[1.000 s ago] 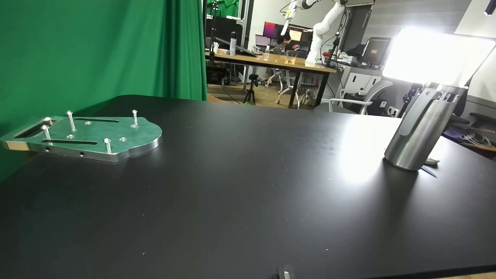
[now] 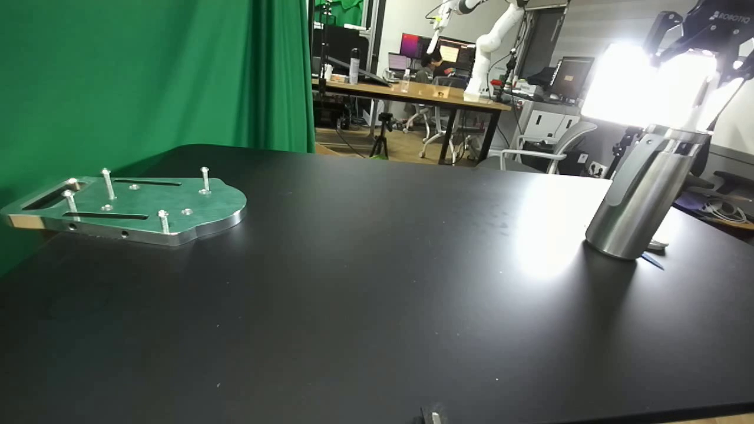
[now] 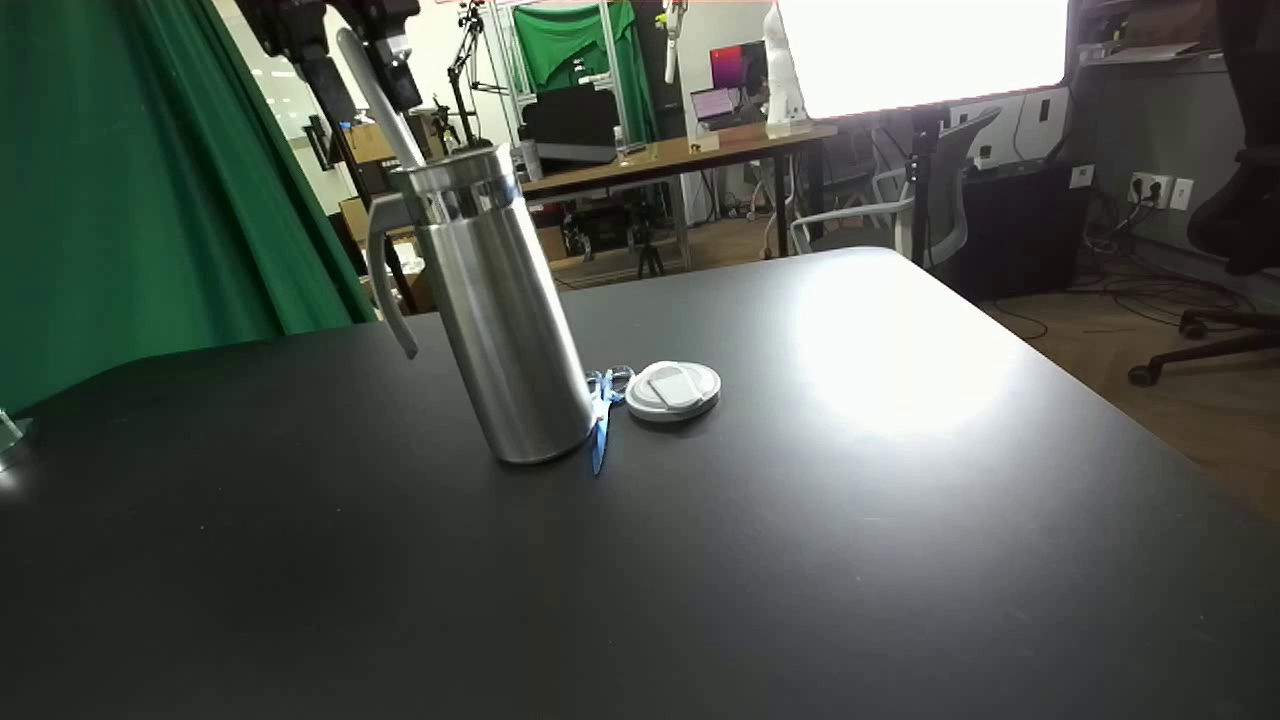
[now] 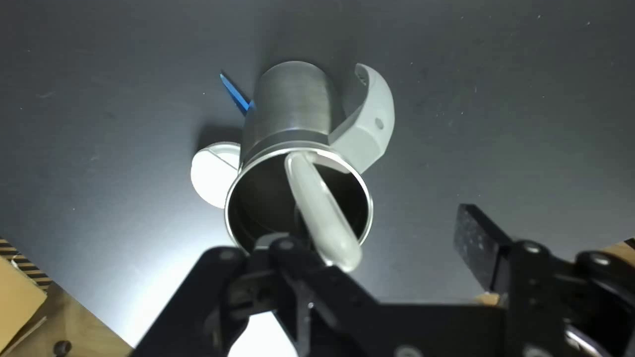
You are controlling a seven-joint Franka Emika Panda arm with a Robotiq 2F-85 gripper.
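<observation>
A stainless steel pitcher [image 3: 510, 324] with a grey handle [image 3: 384, 270] stands on the black table. It has no lid on, and the pale handle of a utensil [image 4: 324, 214] sticks up out of its mouth; the lower end is hidden inside. My gripper [image 3: 374, 106] is over the pitcher, its fingers apart on either side of the utensil's upper end. In the wrist view the utensil lies closer to the left finger [image 4: 277, 241] than to the right finger [image 4: 476, 241]. The fingers are not closed on it.
Beside the pitcher's base lie blue scissors [image 3: 600, 432] and a round white lid [image 3: 674, 391]. A metal plate with upright bolts [image 2: 162, 201] rests at the table's far left. Between plate and pitcher the table [image 2: 396, 282] is bare.
A second ago only a small dark tip showed at the top right corner. Now the gripper has come down into view above the pitcher. Pitcher and plate look essentially unmoved.
</observation>
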